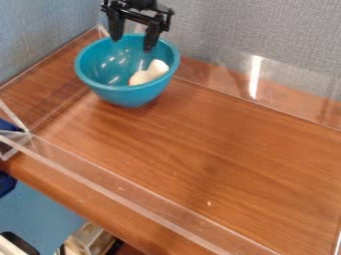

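A teal bowl stands at the back left of the wooden table, with a pale, cream-coloured object inside it. My black gripper hangs over the back part of the bowl, its two fingers apart and pointing down. I see nothing held between them; the top of the arm is cut off by the frame.
The wooden tabletop is clear to the right and in front of the bowl. Clear low walls edge it, with grey walls behind. A blue item sits at the far left edge.
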